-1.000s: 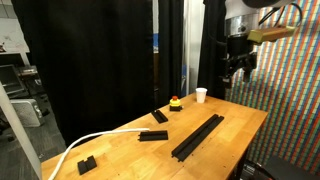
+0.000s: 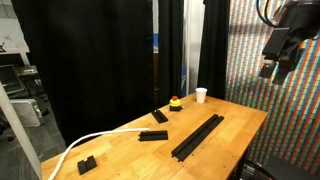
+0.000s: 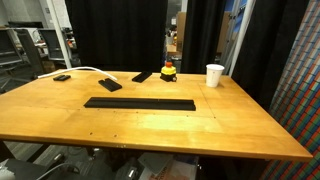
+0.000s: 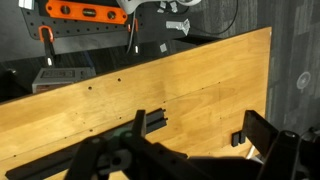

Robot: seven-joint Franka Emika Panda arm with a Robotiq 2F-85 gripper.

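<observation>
High at the right of exterior view 1, my gripper (image 2: 273, 74) hangs beyond the tabletop's right side, well above table height. It stands open, its two fingers apart, with nothing visible between them. Its dark fingers (image 4: 262, 135) also show spread along the bottom of the wrist view, over bare wood. A long black double strip (image 2: 198, 137) lies flat on the wooden table (image 3: 235, 120); one end of the strip (image 4: 153, 122) shows beside the left finger in the wrist view. No part of my gripper touches anything on the table.
Toward the back are a white cup (image 3: 214, 75) and a yellow-and-red button (image 3: 168, 69). Shorter black pieces (image 2: 153, 135) and a white cable (image 2: 95, 139) lie to the left. A multicoloured patterned wall stands beside the table. The table's front right is clear.
The arm has swung right in exterior view 1, from above the table's back right to beyond its right side. Objects on the table have stayed put.
</observation>
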